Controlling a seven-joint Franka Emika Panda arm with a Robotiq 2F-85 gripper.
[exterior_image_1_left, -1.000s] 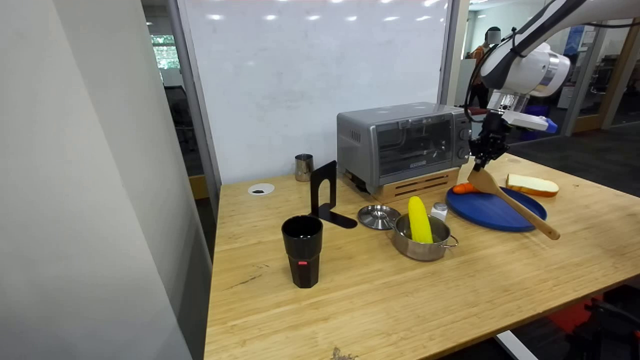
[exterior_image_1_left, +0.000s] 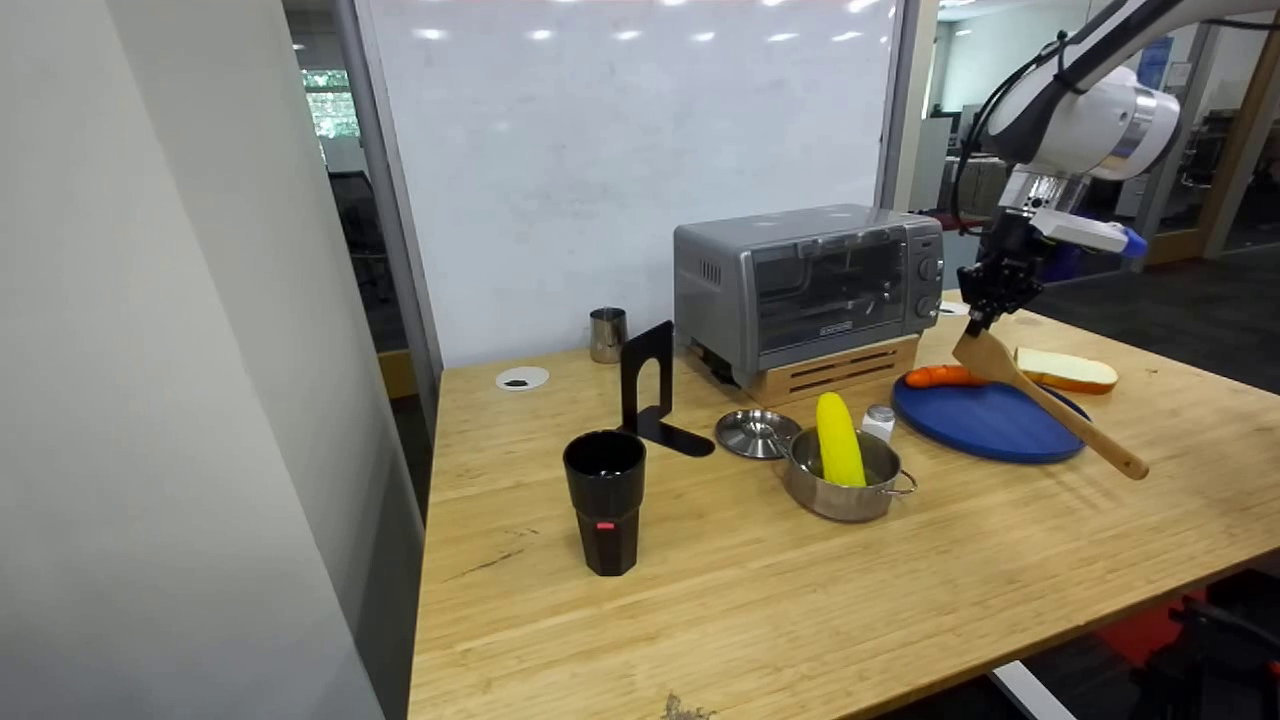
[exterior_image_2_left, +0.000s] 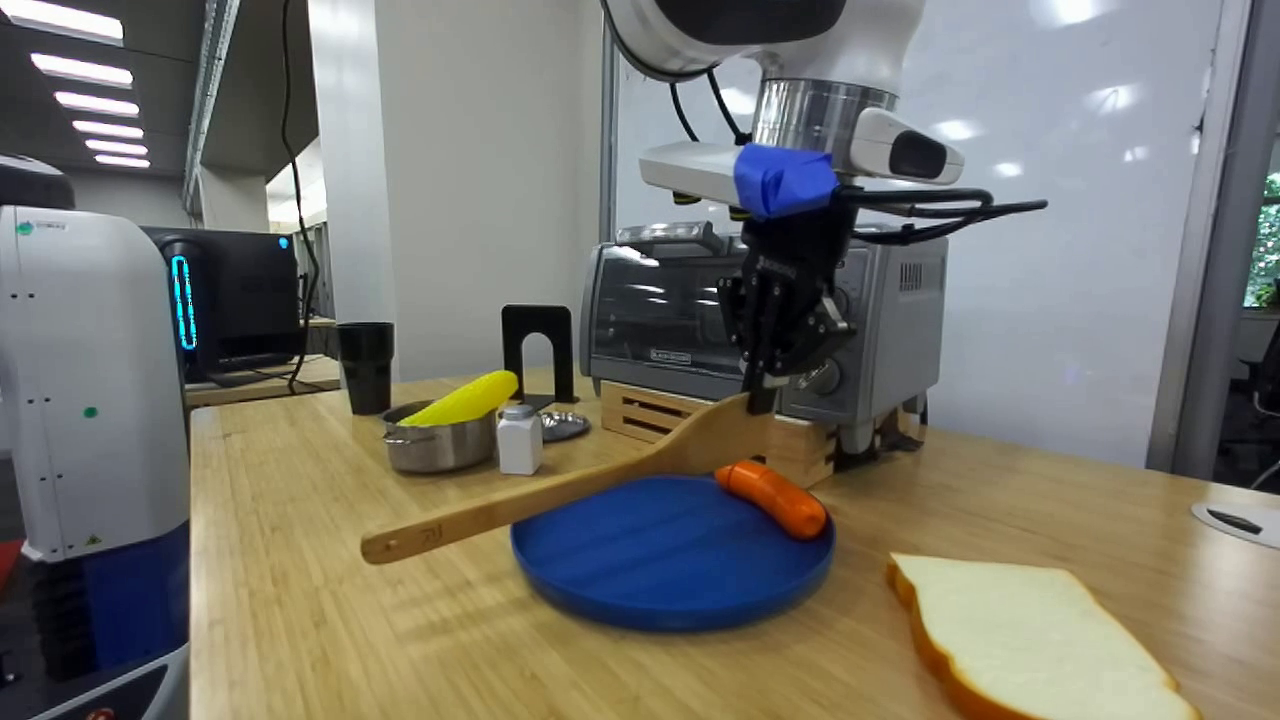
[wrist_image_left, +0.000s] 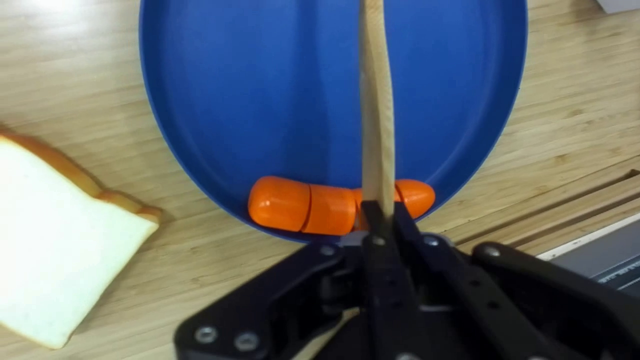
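Note:
A wooden spatula (exterior_image_2_left: 687, 446) is held at its broad blade end by my gripper (exterior_image_2_left: 761, 396), which is shut on it. Its handle slopes down over the blue plate (exterior_image_2_left: 672, 552) and past the rim. In the wrist view the spatula (wrist_image_left: 377, 114) appears edge-on between the fingertips. An orange toy carrot (exterior_image_2_left: 774, 498) lies on the plate near its rim, below the gripper; in the wrist view the spatula and fingers partly cover the carrot (wrist_image_left: 303, 205).
A bread slice (exterior_image_2_left: 1032, 630) lies beside the plate. The toaster oven (exterior_image_1_left: 810, 288) stands on a wooden rack behind. A steel pot (exterior_image_1_left: 847, 492) with a yellow vegetable (exterior_image_1_left: 839, 442), a white shaker (exterior_image_1_left: 878, 422), a lid (exterior_image_1_left: 756, 433) and a black cup (exterior_image_1_left: 605, 504) are farther left. The front table is clear.
My gripper and the spatula have shifted to the right in exterior view 1, slightly higher at the blade end. The plate, carrot and bread look unmoved.

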